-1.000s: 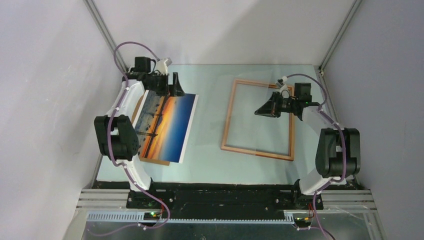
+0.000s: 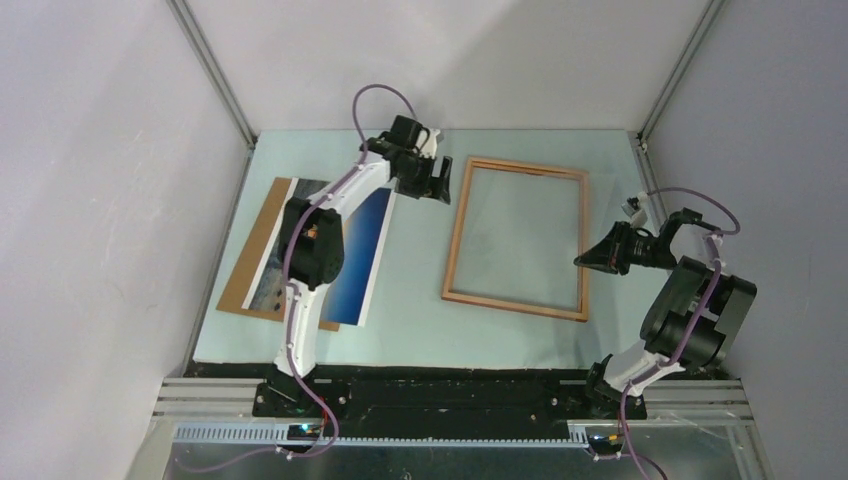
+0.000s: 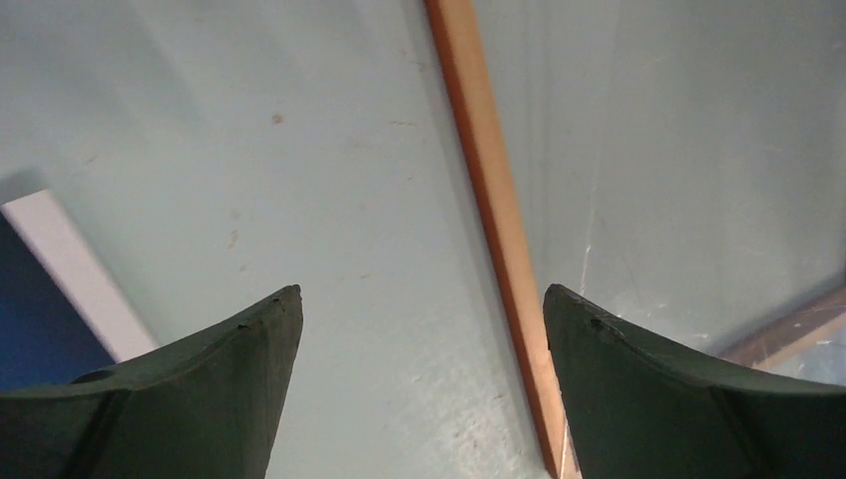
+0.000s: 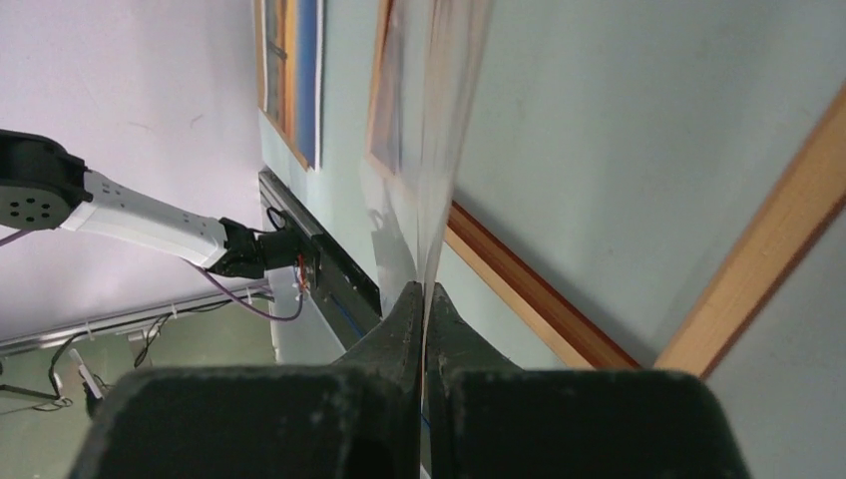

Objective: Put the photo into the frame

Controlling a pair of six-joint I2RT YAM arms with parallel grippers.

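Observation:
The photo (image 2: 366,245), a sunset print with white borders, lies at the left of the table, partly hidden by my left arm. The wooden frame (image 2: 515,305) rests flat right of centre. My left gripper (image 2: 441,185) is open and empty between photo and frame; its wrist view shows the frame's side bar (image 3: 489,180) and a photo corner (image 3: 60,249). Past the frame's right side, my right gripper (image 2: 580,262) is shut on a thin clear sheet (image 4: 439,150), best seen in the right wrist view, which stretches away from the fingertips above the frame.
A brown backing board (image 2: 250,265) sticks out from under the photo at its left and bottom. Bare pale table (image 2: 415,270) separates photo and frame. Side walls bound the table left and right.
Both arms have swung right: my left gripper from over the photo's top edge toward the frame, my right gripper from above the frame to its right side. Photo and frame have stayed put.

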